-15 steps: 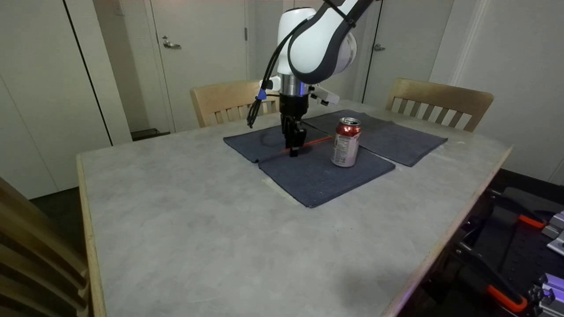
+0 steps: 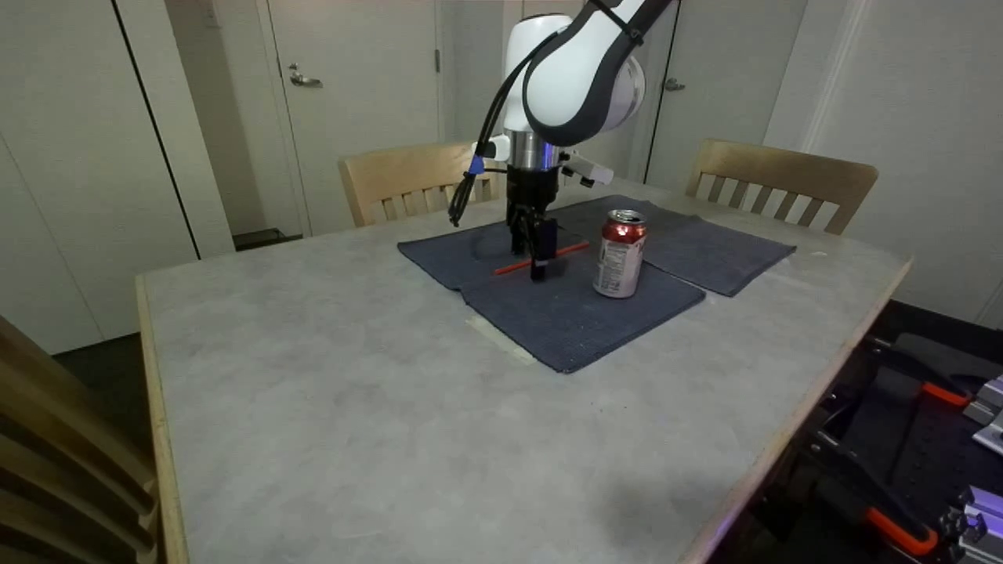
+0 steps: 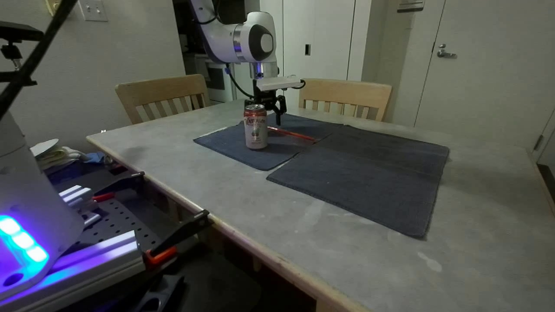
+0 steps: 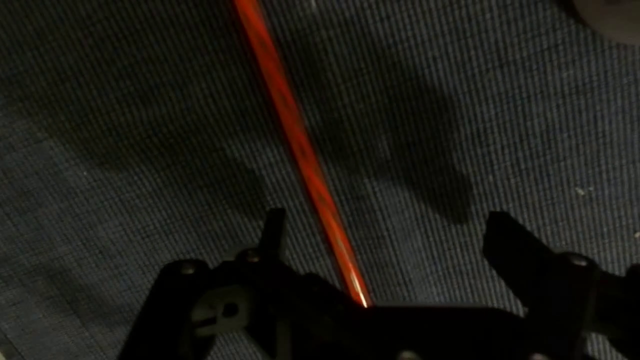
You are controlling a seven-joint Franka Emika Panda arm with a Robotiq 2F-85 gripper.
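A thin red stick (image 2: 512, 267) lies flat on the dark cloth (image 2: 578, 329), with a red-and-white can (image 2: 620, 255) standing upright close by. My gripper (image 2: 529, 258) is open and points straight down at the stick. In the wrist view the stick (image 4: 306, 156) runs slantwise between the two spread fingertips of the gripper, nearer the left one, and touches neither that I can make out. Its lower end passes out of sight behind the gripper body. Only the can's edge (image 4: 615, 18) shows there, at the top right corner.
A second dark cloth (image 3: 369, 177) lies beside the first on the grey table (image 3: 484, 218). Wooden chairs (image 2: 785, 183) stand along the far edge. Much of the tabletop nearest exterior view 1 is bare.
My gripper has shifted slightly right in exterior view 1 over the past second. The near cloth's front corner and the can sit slightly further right too. The gripper stays low over the stick.
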